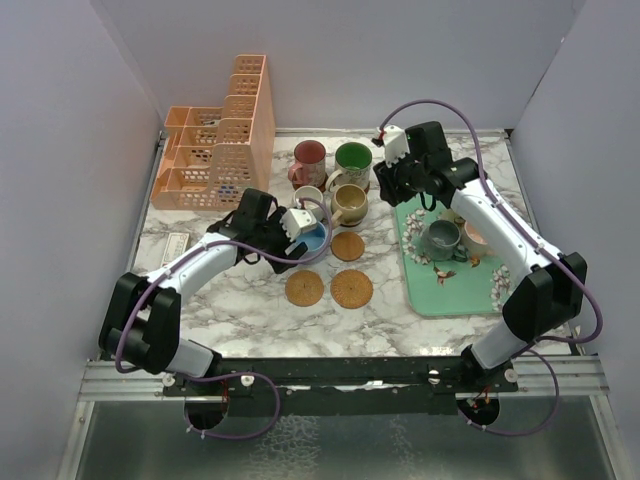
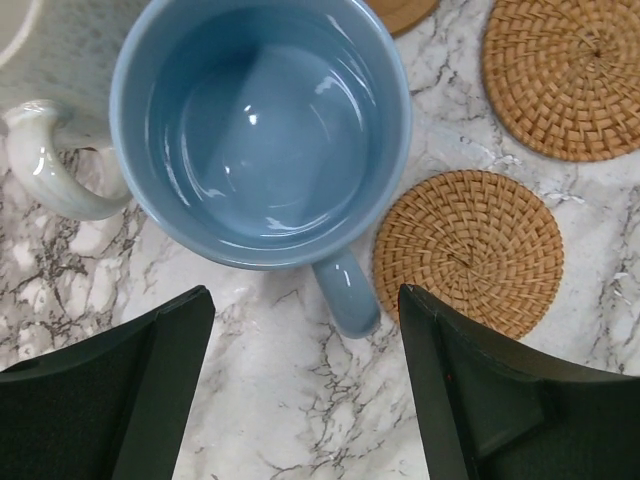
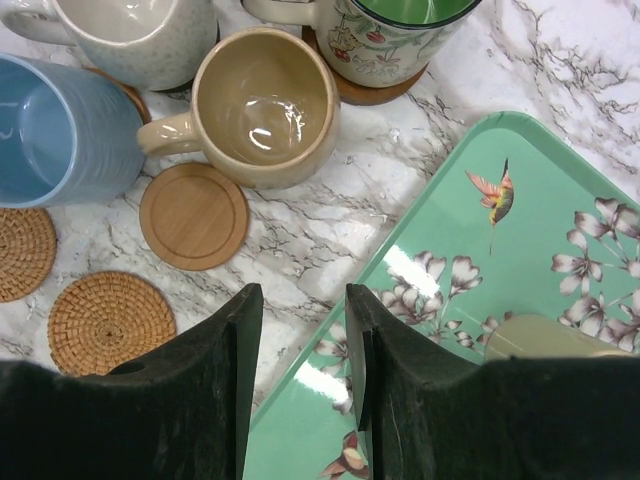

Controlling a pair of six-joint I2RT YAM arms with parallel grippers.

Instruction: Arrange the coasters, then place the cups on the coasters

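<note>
In the left wrist view the blue cup (image 2: pixel 275 140) stands upright, its handle (image 2: pixel 347 295) pointing toward my left gripper. The gripper is open around the line of that handle, with no finger touching it that I can see. A woven coaster (image 2: pixel 470 250) lies right by the handle, and a second woven coaster (image 2: pixel 575 75) lies beyond it. In the top view my left arm partly covers the blue cup (image 1: pixel 312 240). My right gripper is partly open over the left edge of the green tray, nothing between its fingers.
A tan cup (image 3: pixel 265 105) stands close to a bare wooden coaster (image 3: pixel 194 216). The grey-white cup (image 3: pixel 140 30), green-lined cup (image 3: pixel 395 45) and red cup (image 1: pixel 308 163) are behind. The green tray (image 1: pixel 440 290) holds more cups. An orange rack (image 1: pixel 255 120) stands back left. The front middle is clear.
</note>
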